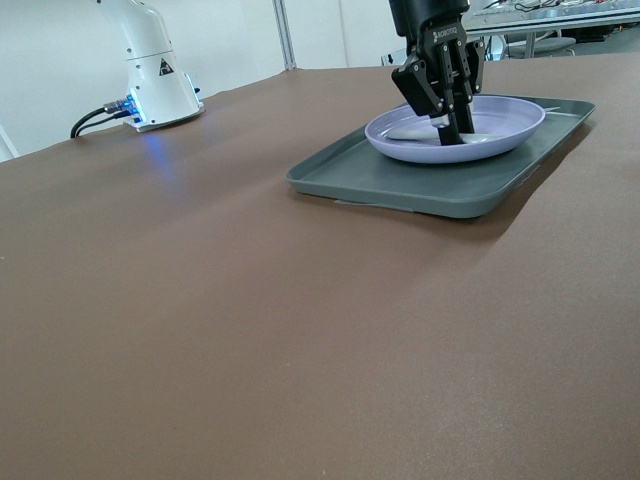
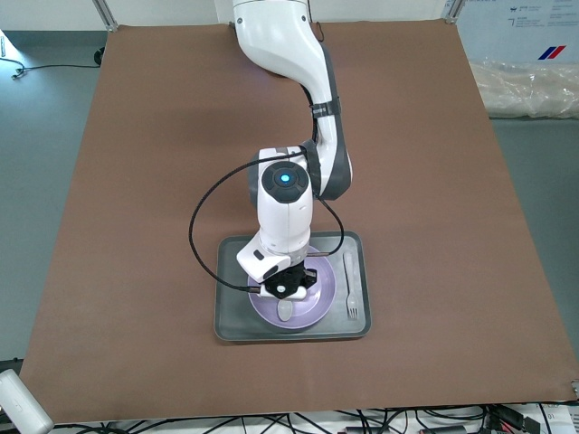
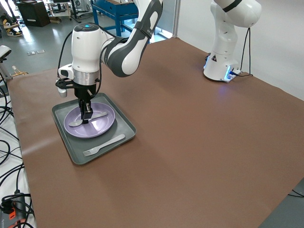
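Note:
A grey tray (image 2: 227,316) holds a lavender plate (image 2: 317,307) and, beside it, a white fork (image 3: 91,151). A pale spoon (image 3: 75,123) lies on the plate. My black gripper (image 1: 456,135) points down into the plate, its fingertips at the spoon's handle in the top and right views; in the left view the wrist hides most of it. I cannot tell whether it is open, shut or holding the spoon.
The brown table (image 2: 136,181) is clear around the tray. My white arm base (image 1: 160,90) stands at the table's edge. Cables run along the near edge in the left view.

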